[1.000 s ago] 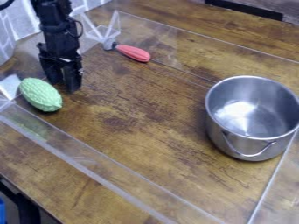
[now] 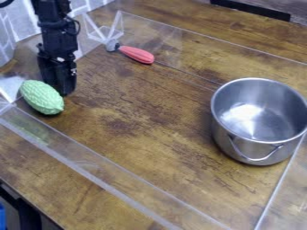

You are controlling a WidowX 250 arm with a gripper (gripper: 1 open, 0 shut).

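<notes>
My black arm reaches down at the left of the camera view, with the gripper (image 2: pixel 57 86) low over the table, just behind a pale green oblong vegetable-like object (image 2: pixel 43 98). Whether the fingers are open or shut, or touch that object, is too dark and small to tell. A steel pot (image 2: pixel 260 121) stands empty at the right.
A pink-red object (image 2: pixel 136 54) lies at the back, beside a white and grey item. Clear strips run along the edges of the wooden table (image 2: pixel 156 162). The middle is bare.
The gripper has shifted slightly to the left over the last second. The green object and pot look unmoved.
</notes>
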